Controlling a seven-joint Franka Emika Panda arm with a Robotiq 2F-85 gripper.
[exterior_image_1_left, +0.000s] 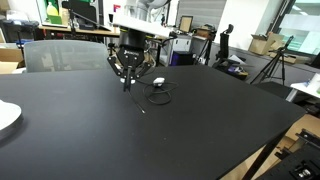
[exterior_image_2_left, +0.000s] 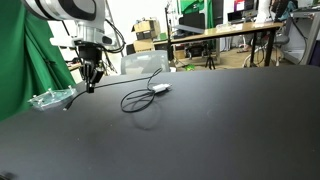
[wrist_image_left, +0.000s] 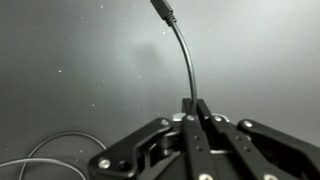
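Observation:
A thin black cable is pinched by my gripper, whose fingers are shut on it. Its dark plug sticks out beyond the fingers, near the top of the wrist view. In exterior view 2, a stretch of cable rises from the gripper to the right, and its loops lie on the dark table beside a small white piece. From exterior view 1, the gripper hangs low over the table, left of the cable loops.
The dark table is broadly clear toward the front and right. A white round object sits at its left edge in exterior view 1. A clear plastic container lies on the table to the left of the gripper in exterior view 2.

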